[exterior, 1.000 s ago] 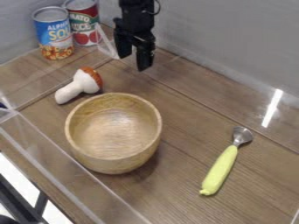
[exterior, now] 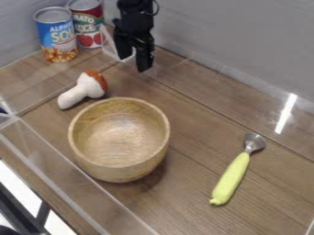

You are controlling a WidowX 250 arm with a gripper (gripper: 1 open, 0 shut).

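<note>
My black gripper [exterior: 132,50] hangs at the top of the view over the back corner of the wooden counter, open, beside two cans: a blue alphabet soup can [exterior: 58,37] and a red tomato can [exterior: 90,18]. A white mushroom with an orange cap [exterior: 81,90] lies in front of the cans. A wooden bowl [exterior: 119,141] sits at the front middle. A yellow-handled utensil [exterior: 232,174] with a metal end lies at the right.
Grey walls [exterior: 240,41] bound the counter at the back. The counter [exterior: 196,110] is bare between the gripper and the utensil. Its front left edge runs beside the bowl.
My gripper has shifted slightly, a little upward in the view. The objects on the counter have not visibly moved.
</note>
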